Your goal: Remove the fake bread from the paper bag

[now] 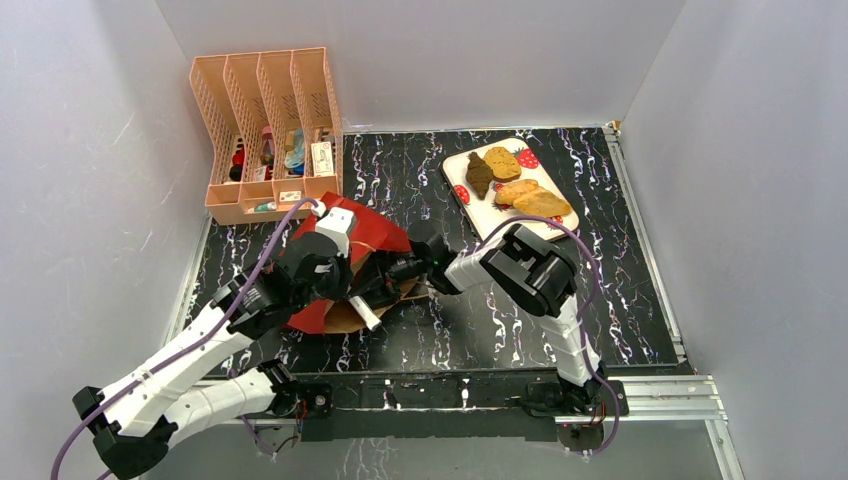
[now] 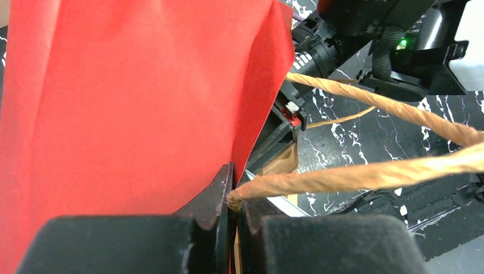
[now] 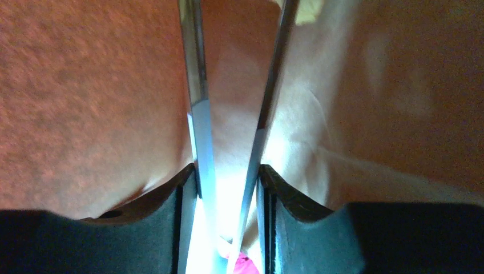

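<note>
The red paper bag (image 1: 377, 228) lies on its side, its brown inside (image 1: 345, 318) facing right. In the left wrist view my left gripper is shut on the bag's thin edge beside a twisted paper handle (image 2: 342, 174). My right gripper reaches into the bag's mouth, its fingers closed about a pair of slim tongs (image 3: 201, 131). The tongs' arms are parted towards the top, with no clear object between them. A pale yellow patch (image 3: 308, 10) shows by the tips; whether it is bread cannot be told. Brown surfaces surround the tongs.
A white strawberry-print board (image 1: 487, 215) with several bread pieces (image 1: 542, 203) stands at the back right. A peach divided rack (image 1: 270, 130) of small items is at the back left. Bare black marbled table (image 1: 455, 325) lies to the front right.
</note>
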